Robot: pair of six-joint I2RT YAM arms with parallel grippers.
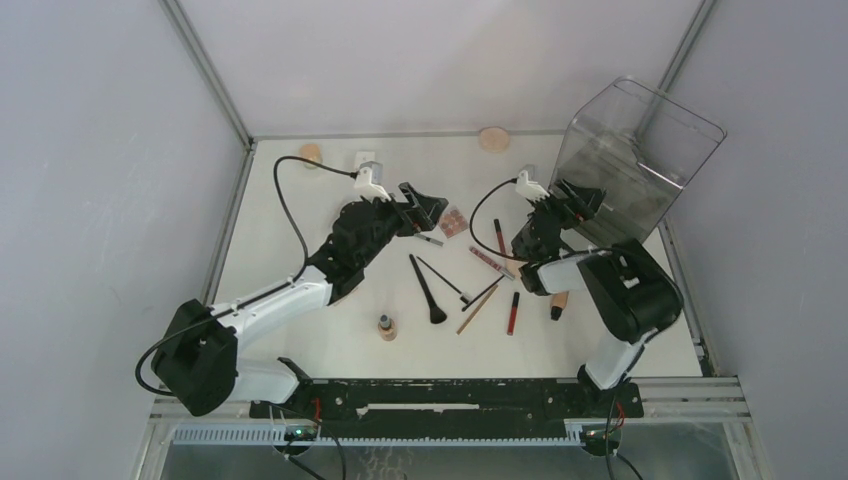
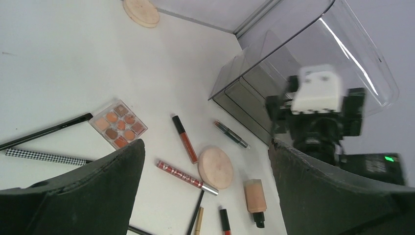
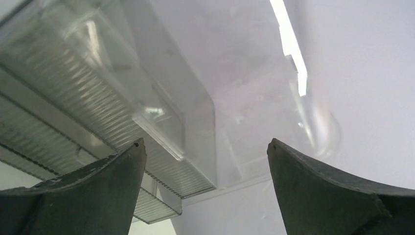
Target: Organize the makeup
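A clear acrylic organizer [image 1: 640, 150] stands at the back right, its tiered insides filling the right wrist view [image 3: 171, 137]. My right gripper [image 1: 580, 200] is open at the organizer, nothing between its fingers. My left gripper [image 1: 420, 205] is open over the middle of the table. Below and around lie an eyeshadow palette [image 2: 118, 124], lip products [image 2: 184, 138], a lip gloss tube [image 2: 186, 177], a round puff [image 2: 215, 166], a foundation tube [image 2: 254, 198], brushes [image 1: 430, 305], pencils [image 1: 478, 310] and a foundation bottle [image 1: 387, 328].
Round pale items [image 1: 494, 139] and a small white item [image 1: 364, 157] lie at the back. The front left of the white table [image 1: 260, 240] is mostly clear. Walls bound the table at back and sides.
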